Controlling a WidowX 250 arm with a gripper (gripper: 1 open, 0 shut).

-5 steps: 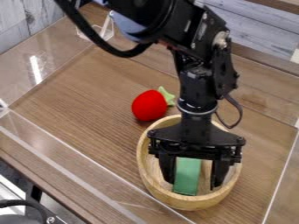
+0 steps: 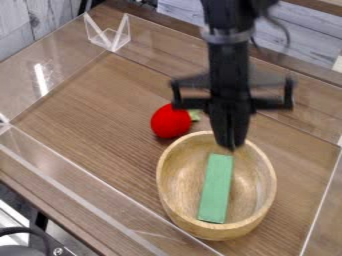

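Note:
A wooden bowl [image 2: 254, 205] sits on the table with a green rectangular block [image 2: 215, 187] lying inside it. The black gripper [image 2: 233, 128] is blurred above the back of the bowl; nothing shows held, and its lower tips are too blurred to read. A red round object [image 2: 170, 121] with a green top, partly behind the arm, lies just behind and left of the bowl.
The wooden table [image 2: 94, 130] is clear to the left. A clear plastic object [image 2: 110, 32] stands at the back left. A black cable [image 2: 24, 234] lies at the lower left edge.
The gripper has risen up and away from the bowl, uncovering the green block, which remains in the bowl.

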